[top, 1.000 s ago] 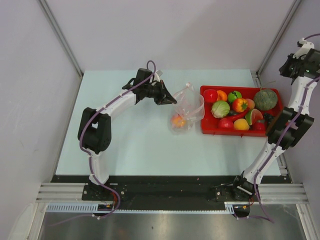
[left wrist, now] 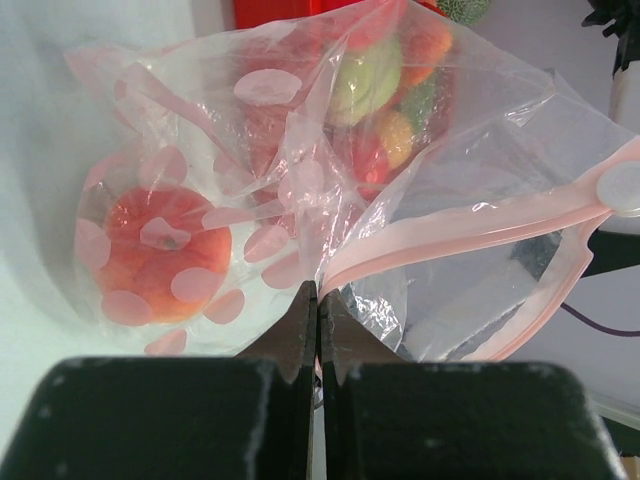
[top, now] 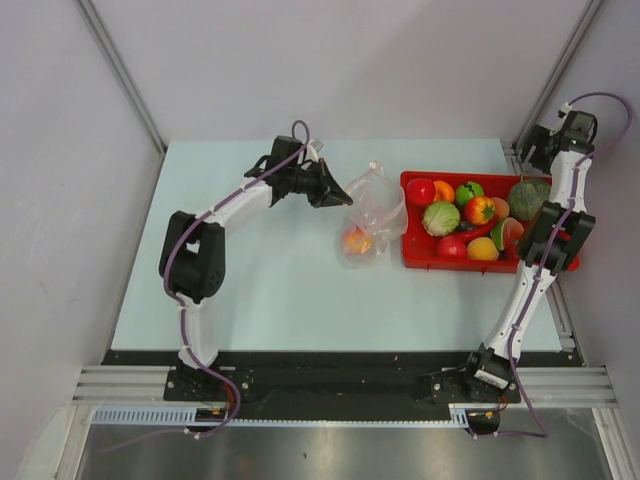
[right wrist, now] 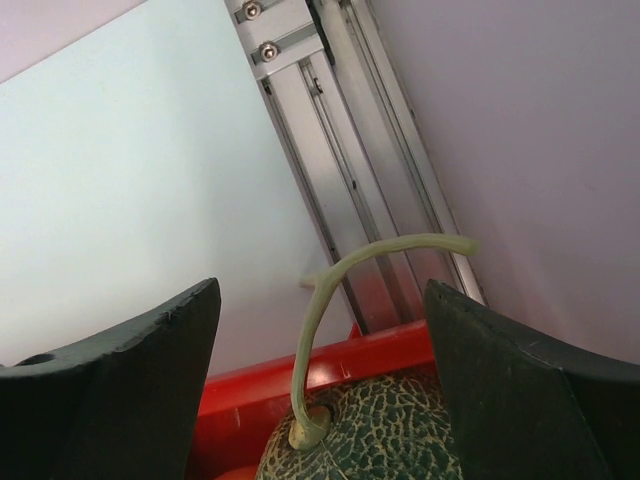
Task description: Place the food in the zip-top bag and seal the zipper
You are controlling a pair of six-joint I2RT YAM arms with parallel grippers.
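Note:
The clear zip bag (top: 375, 215) with pink dots and a pink zipper strip (left wrist: 470, 220) holds a peach-like red-orange fruit (left wrist: 160, 255). My left gripper is shut on the bag's zipper edge, holding the mouth raised. At the far right, my right gripper stands open over a dark mottled melon (right wrist: 365, 430), whose pale curved stem rises between the fingers.
A red bin (top: 430, 260) right of the bag holds several fruits and vegetables, including a cabbage, peppers and watermelon. The table's left half is clear. A metal rail and wall border the right side.
My right gripper has come in from the right wall toward the melon at the bin's back right and opened. The left arm and bag look unchanged.

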